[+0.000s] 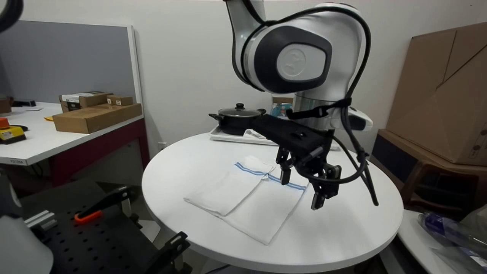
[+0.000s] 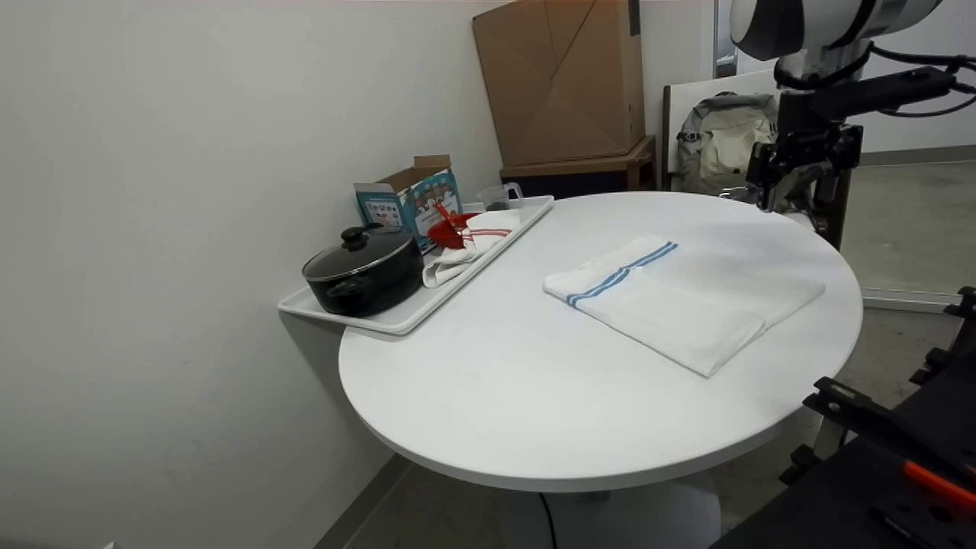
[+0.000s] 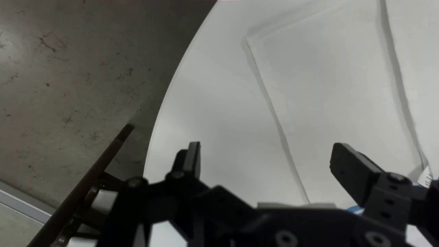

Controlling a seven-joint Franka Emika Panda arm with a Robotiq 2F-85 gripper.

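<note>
A white cloth with blue stripes (image 1: 269, 201) lies partly folded on the round white table (image 1: 356, 228); one layer covers part of the other. In exterior view 2 the cloth (image 2: 668, 302) lies flat, its striped end facing the wall side. Above the table, by the cloth's right edge in exterior view 1, my gripper (image 1: 301, 189) hangs open with nothing between its fingers. From the wrist, the open gripper spans a long edge of the cloth (image 3: 325, 94), one finger over bare table and the other over the fabric. It appears to be above the cloth, not touching.
Against the wall, a white tray (image 2: 402, 325) holds a lidded black pot (image 2: 361, 274), a red bowl (image 2: 445, 235), a red-striped cloth (image 2: 489, 229) and a box (image 2: 430, 201). Bare table surrounds the cloth. A brown chair (image 3: 94, 173) stands beyond the table edge.
</note>
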